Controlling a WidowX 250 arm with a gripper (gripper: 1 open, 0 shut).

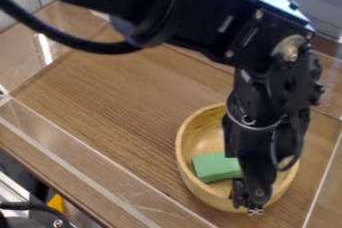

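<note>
My black gripper (254, 191) reaches down over a round tan bowl (197, 140) at the lower right of the view, covering the bowl's right part. A green rectangular block (214, 167) lies in the bowl, just left of the gripper's lower end, which partly hides it. The fingers are dark and seen from the side, so I cannot see clearly how far apart they are or exactly whether they touch the block.
The wooden table (114, 112) is clear to the left of and behind the bowl. Transparent panels edge the table. Cables and a small yellow item lie beyond its near left edge.
</note>
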